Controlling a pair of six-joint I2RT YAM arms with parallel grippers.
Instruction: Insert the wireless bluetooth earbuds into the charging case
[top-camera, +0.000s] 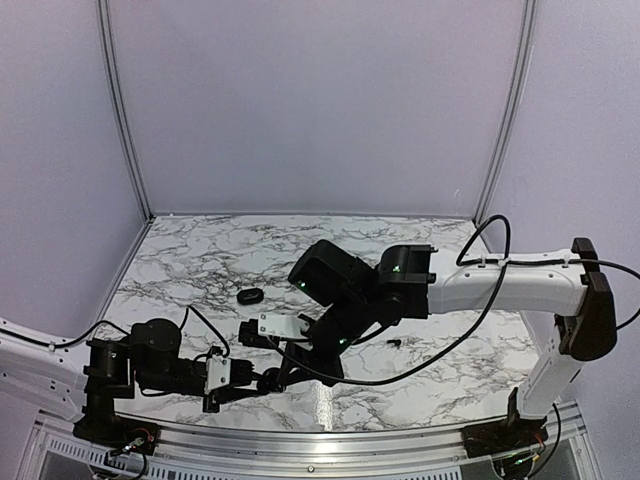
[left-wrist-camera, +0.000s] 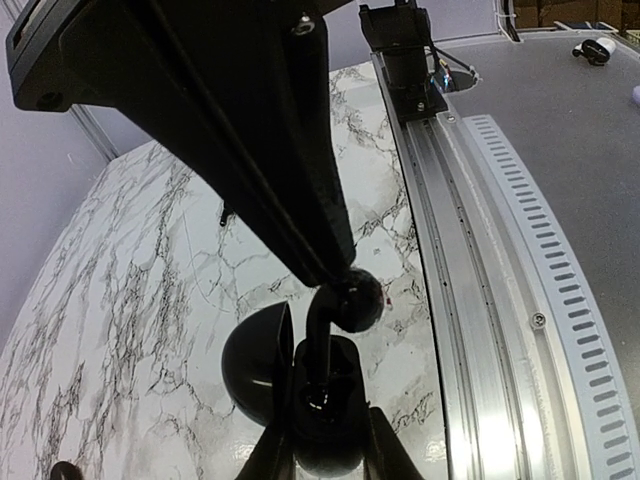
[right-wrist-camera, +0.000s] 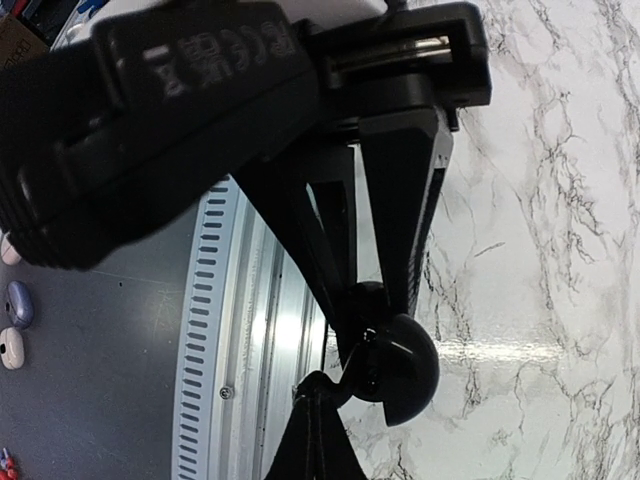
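Note:
Near the front edge my left gripper (top-camera: 260, 385) is shut on the black charging case (left-wrist-camera: 330, 440), whose lid (left-wrist-camera: 255, 360) stands open. My right gripper (top-camera: 285, 375) comes down over it, shut, its fingertips right at a black earbud (left-wrist-camera: 355, 300) above the case, stem pointing down toward it. Whether the earbud is held between them or seated in the case I cannot tell. In the right wrist view the lid (right-wrist-camera: 405, 370) hides part of the case and of the left fingertips.
A black oval object (top-camera: 250, 296) lies at the middle left of the marble table, and a small dark object (top-camera: 394, 343) lies right of centre. The front metal rail (left-wrist-camera: 470, 280) runs close beside both grippers. The back of the table is clear.

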